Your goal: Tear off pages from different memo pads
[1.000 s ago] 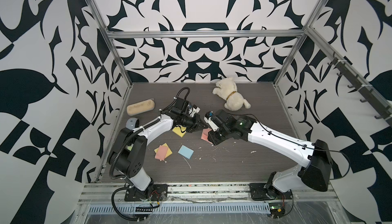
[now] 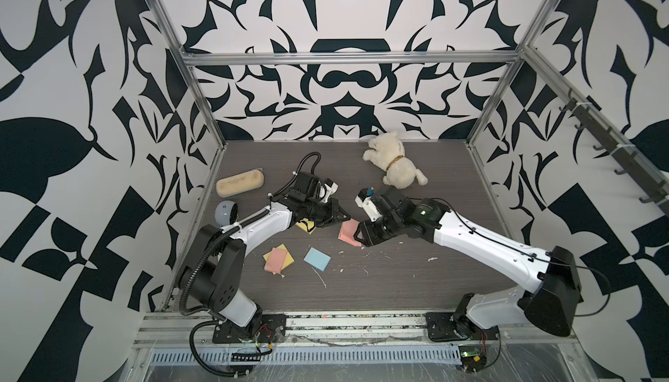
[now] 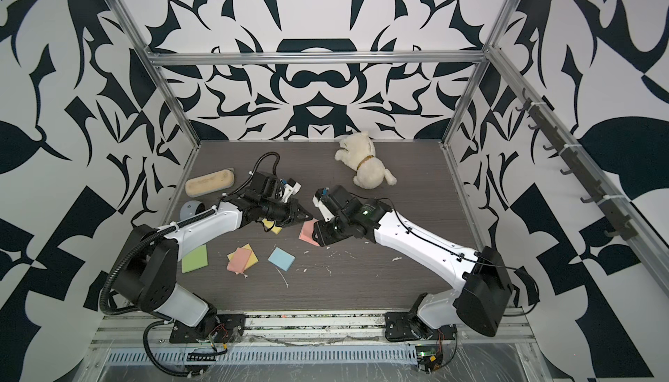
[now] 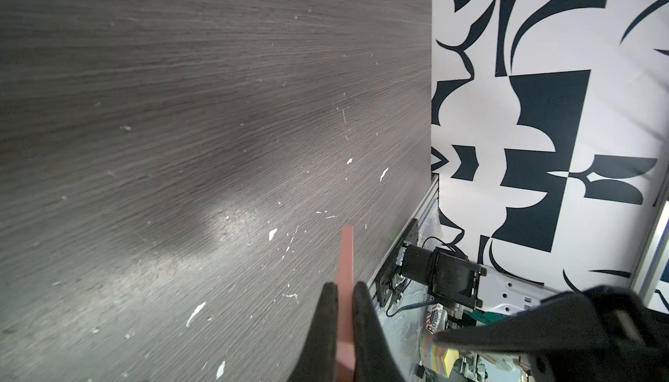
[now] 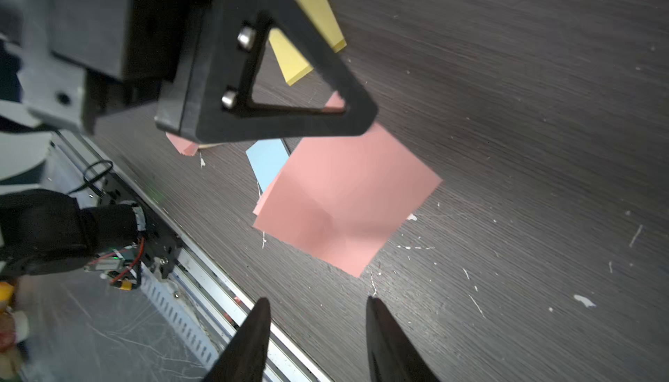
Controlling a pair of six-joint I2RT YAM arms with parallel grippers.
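Note:
My left gripper is shut on a pink memo pad (image 4: 345,256), seen edge-on in the left wrist view and square in the right wrist view (image 5: 345,201). My right gripper is open, its fingers below that pad in its wrist view, with nothing seen between them. On the table lie a blue square (image 3: 281,258), a pink square (image 3: 237,262) over a yellow one (image 3: 252,252), a green square (image 3: 194,259) and another yellow square (image 2: 304,226), partly hidden by the left arm.
A plush dog (image 2: 395,162) lies at the back right and a tan oblong object (image 2: 239,182) at the back left, near a grey object (image 2: 225,212). White scraps dot the table (image 2: 446,277), whose right side is mostly clear.
My right gripper has drawn a little to the right, away from the pink pad. My left gripper has shifted slightly left with the pad.

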